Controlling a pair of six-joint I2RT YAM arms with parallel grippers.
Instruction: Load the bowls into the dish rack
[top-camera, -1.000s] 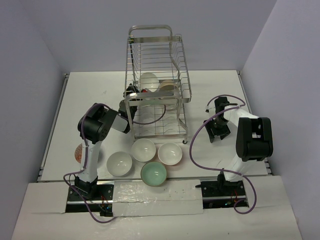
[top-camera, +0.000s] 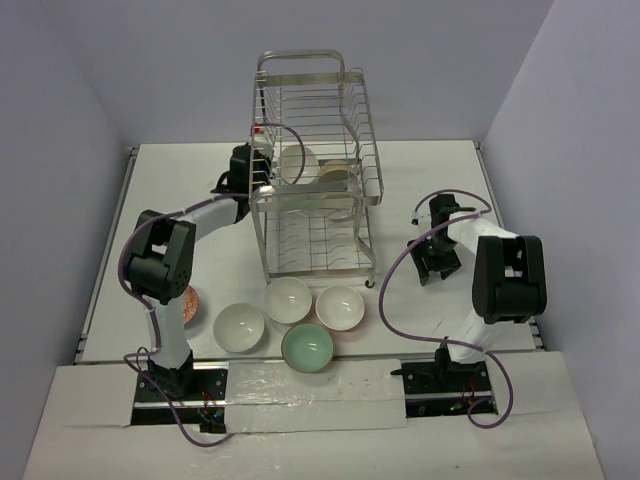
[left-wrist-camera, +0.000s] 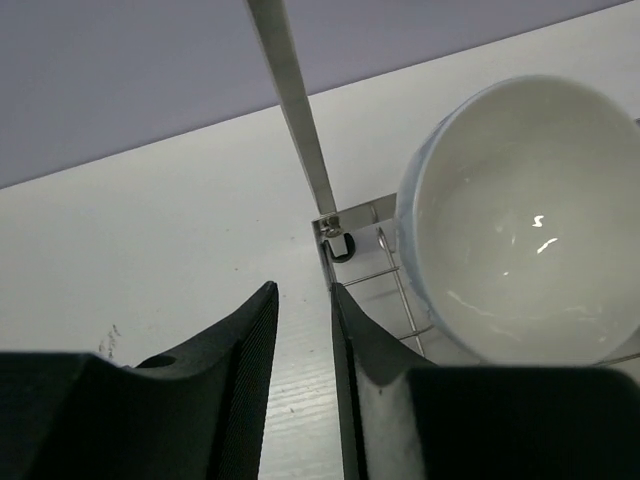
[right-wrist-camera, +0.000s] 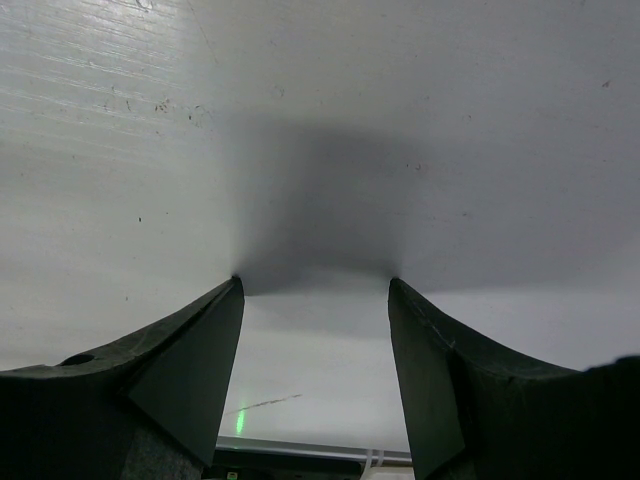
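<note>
In the top view the steel dish rack (top-camera: 310, 270) holds a white bowl (top-camera: 299, 157) and a tan bowl (top-camera: 340, 171). My left gripper is at the rack's back left, part open with nothing between its fingers, just left of a white bowl (left-wrist-camera: 530, 220) standing on edge in the rack. Several bowls lie in front of the rack: white bowls (top-camera: 239, 327), a green bowl (top-camera: 307, 348), and an orange one (top-camera: 190, 303) partly behind the left arm. My right gripper stands open and empty low over the bare table on the right.
Grey walls border the table at back and sides. The table right of the rack is clear apart from the right arm and its cable; the left of the rack is occupied by the left arm.
My left arm has moved back and left, partly drawing out from inside the rack toward its back left side. The right arm has not moved.
</note>
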